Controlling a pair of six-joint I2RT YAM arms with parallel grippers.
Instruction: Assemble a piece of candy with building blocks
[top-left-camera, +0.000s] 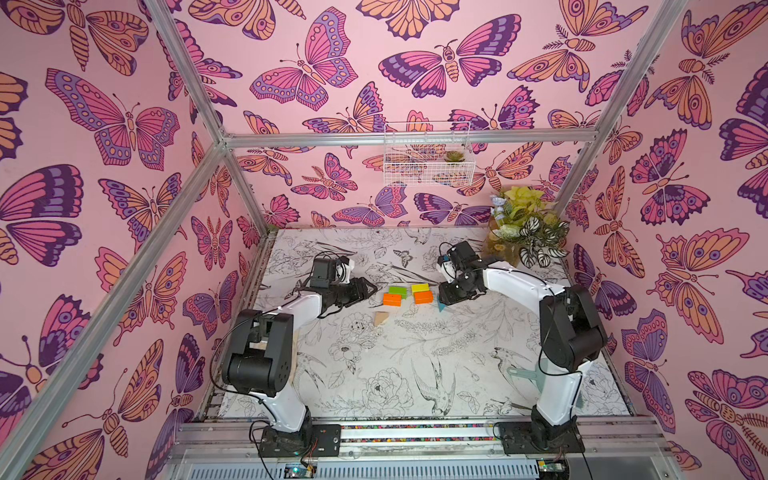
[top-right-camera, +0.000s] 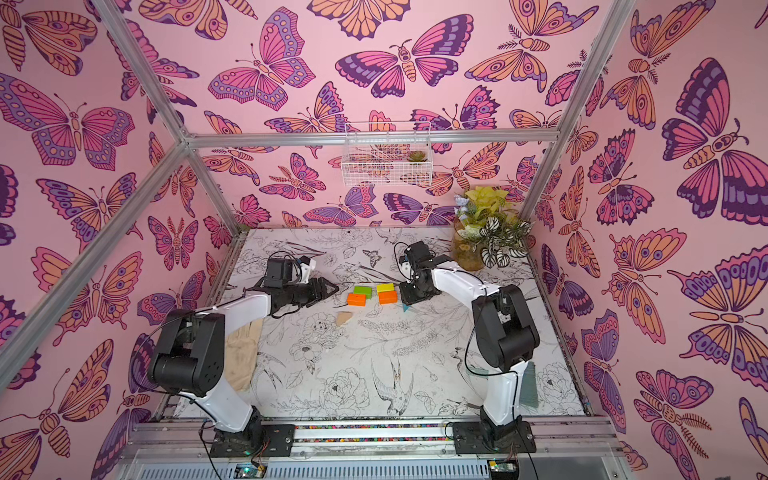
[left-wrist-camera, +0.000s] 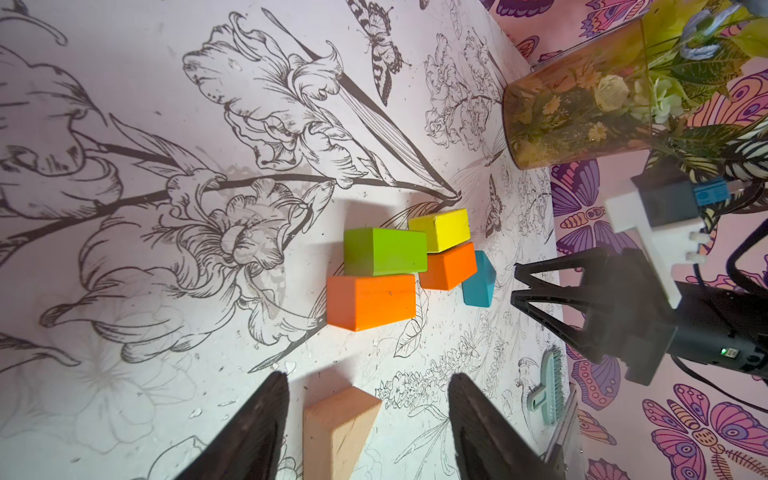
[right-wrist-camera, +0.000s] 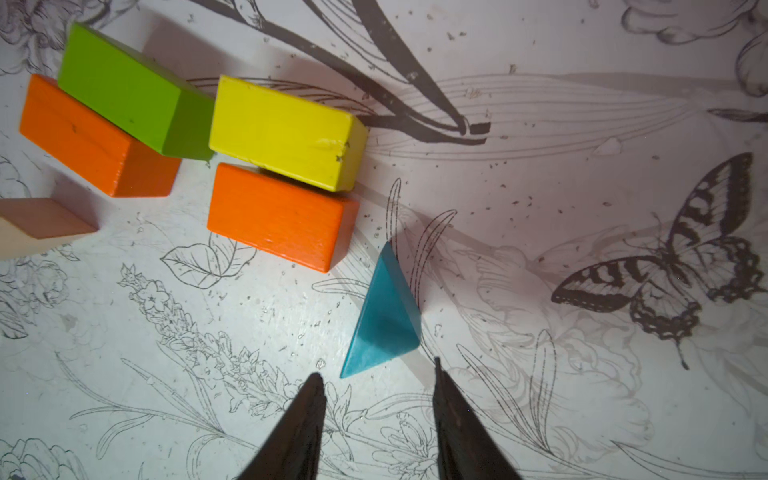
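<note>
Mid-table, a green block (left-wrist-camera: 385, 251) lies against an orange block (left-wrist-camera: 372, 302), and a yellow block (right-wrist-camera: 288, 132) lies along a second orange block (right-wrist-camera: 280, 214). The two pairs sit side by side. A blue triangular block (right-wrist-camera: 385, 320) rests just right of them, partly hidden in the top left view. My right gripper is open and close to it, nothing between the fingers. On the left, a tan wooden triangle (left-wrist-camera: 340, 432) lies on the table in front of the blocks. My left gripper stands apart from the blocks, fingers parted and empty.
A glass vase with flowers (top-left-camera: 512, 232) stands at the back right. A wire basket (top-left-camera: 428, 164) hangs on the back wall. The middle of the front half of the patterned table (top-left-camera: 360, 376) is clear.
</note>
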